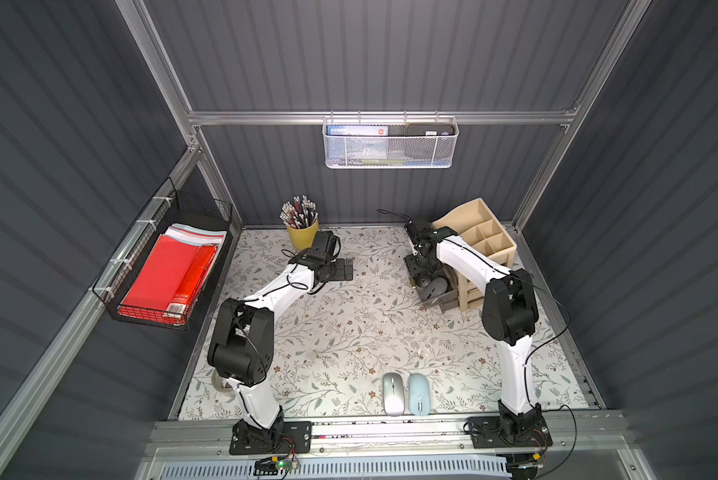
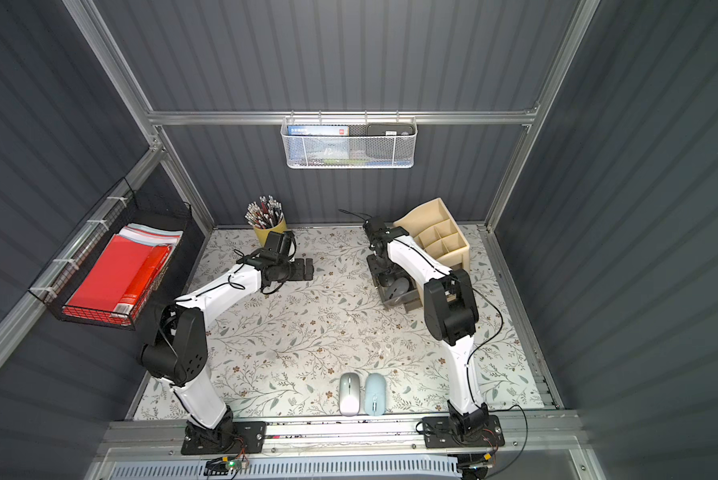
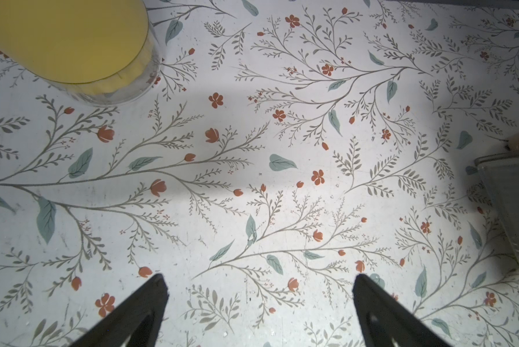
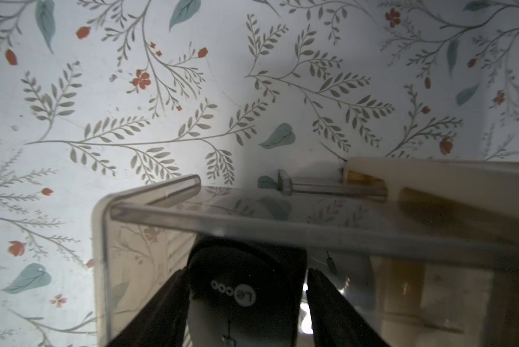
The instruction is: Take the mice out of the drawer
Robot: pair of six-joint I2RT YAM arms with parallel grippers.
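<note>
Two mice, one silver [image 1: 393, 393] and one light blue [image 1: 419, 393], lie side by side at the table's front edge. The clear drawer [image 4: 102, 254] sticks out of the beige organizer [image 1: 475, 232]. Inside it are a black mouse [image 4: 236, 315] with a logo and a grey mouse [image 1: 434, 288]. My right gripper reaches into the drawer, open, one finger on each side of the black mouse; firm contact cannot be made out. My left gripper is open and empty over bare table, left of the organizer.
A yellow pen cup [image 1: 302, 237] stands at the back left. The drawer's rim [image 4: 329, 234] crosses close to my right fingers. The table's middle is clear, and a round object lies at the front left, partly hidden by my left arm.
</note>
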